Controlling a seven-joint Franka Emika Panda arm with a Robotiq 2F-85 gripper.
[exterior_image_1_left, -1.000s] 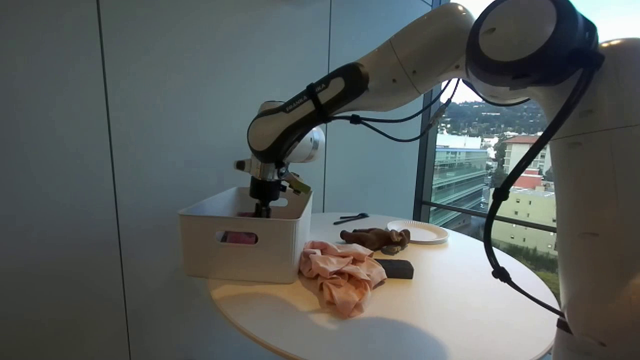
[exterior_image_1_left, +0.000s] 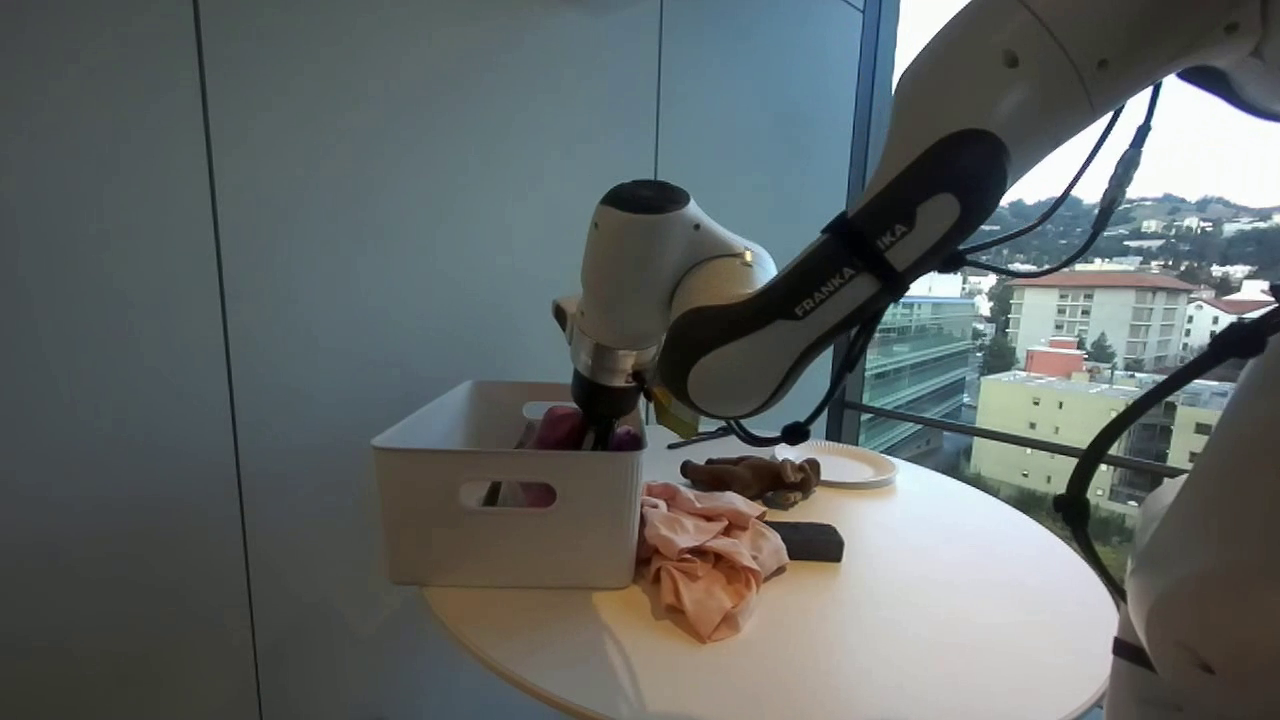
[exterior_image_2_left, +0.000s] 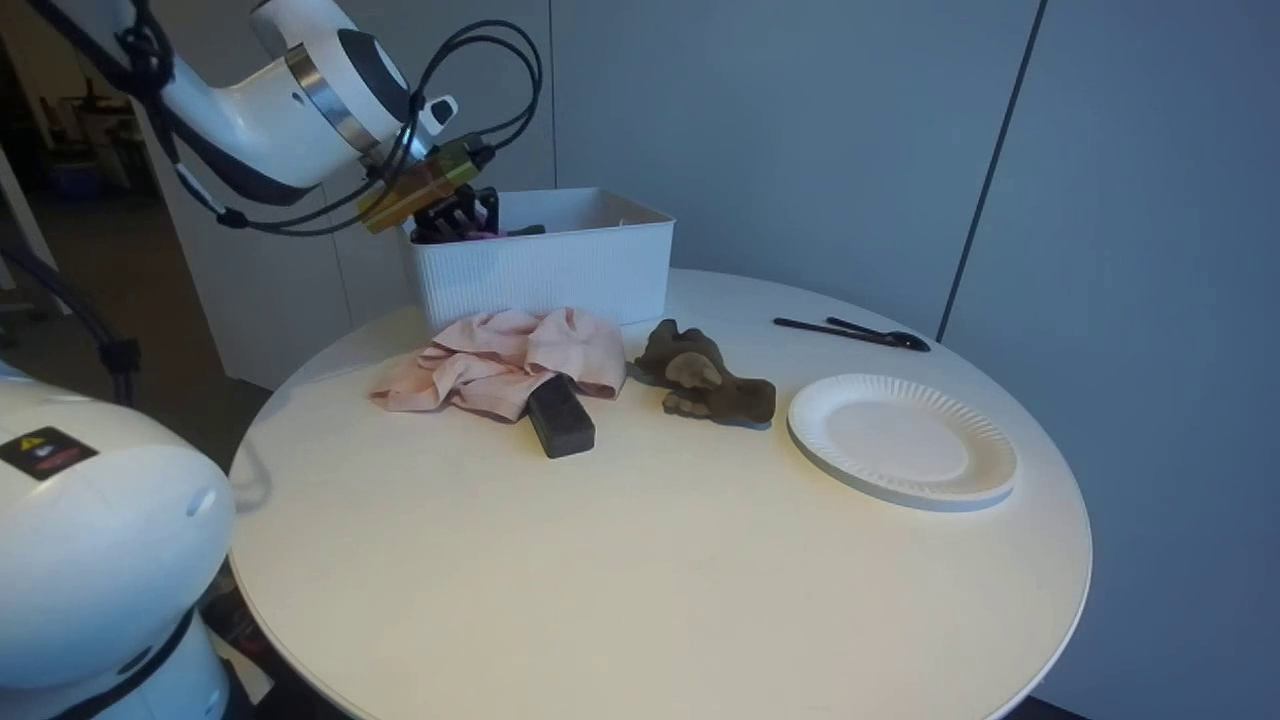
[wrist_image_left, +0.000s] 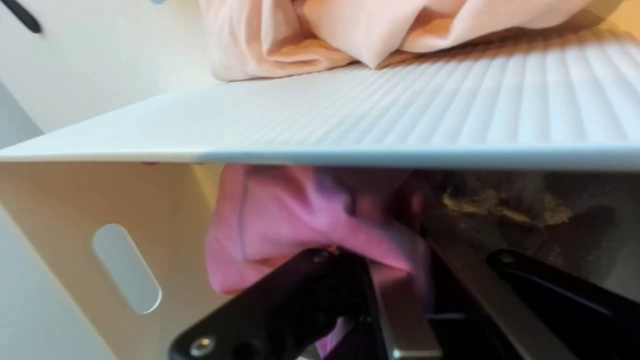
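Note:
A white box (exterior_image_1_left: 510, 528) stands at the table's edge. My gripper (exterior_image_1_left: 600, 438) points down inside it near the window-side wall. In the wrist view, a pink-purple cloth (wrist_image_left: 282, 216) bunches up at my gripper, whose fingers (wrist_image_left: 403, 309) are shut on it. The exact grip is dark and blurred. Dark pink fabric (exterior_image_1_left: 557, 428) shows on both sides of the fingers at about rim height. The lower part of the cloth and most of the box's floor are hidden.
A pale pink cloth (exterior_image_2_left: 486, 366) lies against the box, with a black block (exterior_image_2_left: 560, 416) touching it. Nearby are a brown plush toy (exterior_image_2_left: 708, 378), paper plate (exterior_image_2_left: 900, 438) and black utensils (exterior_image_2_left: 858, 334). The table's front (exterior_image_2_left: 672, 576) is clear.
The arm and gripper have moved right in exterior view 1. The box has shifted right too, with the pale cloth and black block nudged along. More dark pink fabric shows around the fingers.

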